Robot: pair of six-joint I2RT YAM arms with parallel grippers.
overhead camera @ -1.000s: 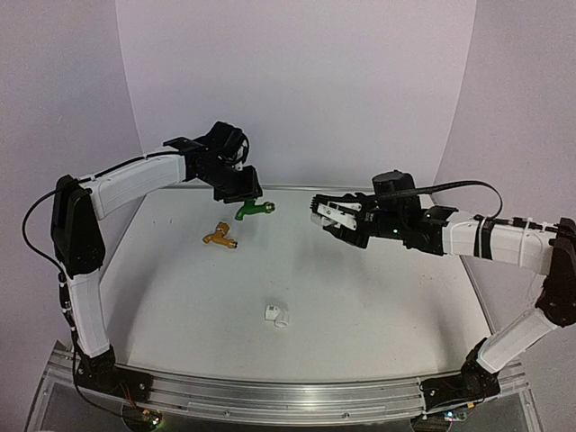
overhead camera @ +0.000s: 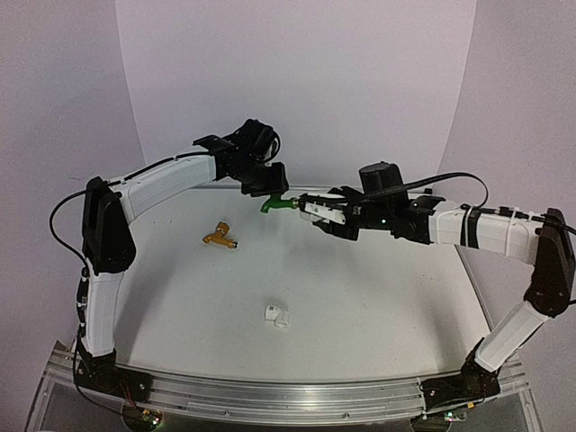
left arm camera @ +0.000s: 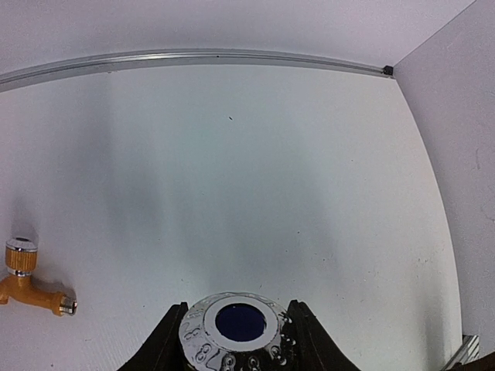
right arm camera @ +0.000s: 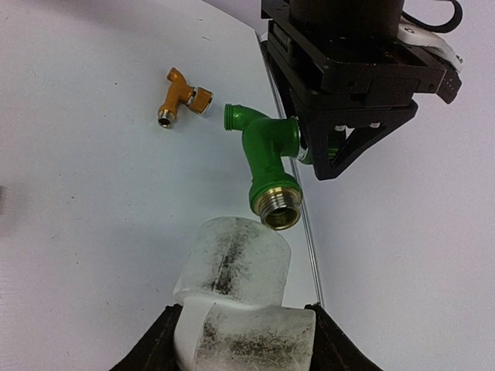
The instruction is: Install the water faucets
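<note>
A green faucet hangs by its handle from my left gripper, its threaded brass end pointing right, toward the white fitting. In the left wrist view only the round handle top shows between the two black fingers of the left gripper. My right gripper is shut on a white pipe fitting, whose upper end lies close to the faucet's thread. Whether the two touch is unclear. In the top view the green faucet and the right gripper meet above the back of the table.
An orange faucet lies on the table left of centre. A second white fitting lies near the front middle. The right half of the tabletop is clear.
My left gripper has carried the green faucet to the right. The right gripper has shifted left with its white fitting, closing the gap between them.
</note>
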